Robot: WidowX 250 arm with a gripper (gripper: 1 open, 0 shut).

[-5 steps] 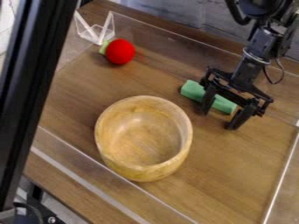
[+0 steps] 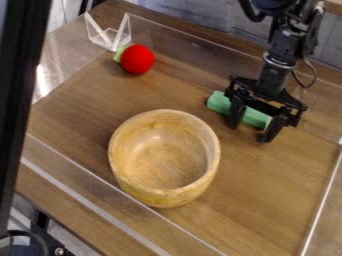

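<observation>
My black gripper [image 2: 259, 115] is down at the right side of the wooden table, its fingers straddling a green cylindrical object [image 2: 223, 104] that lies flat. Whether the fingers press on it is hard to tell. A wooden bowl [image 2: 164, 158] stands at the lower middle, apart from the gripper.
A red ball-like object [image 2: 138, 58] rests at the back left beside a clear angular piece [image 2: 107, 32]. The table's front right and middle left [image 2: 87, 105] are bare. A dark vertical edge runs along the far left, and a wall stands behind.
The gripper has shifted slightly around the green object. The bowl and red object are unchanged.
</observation>
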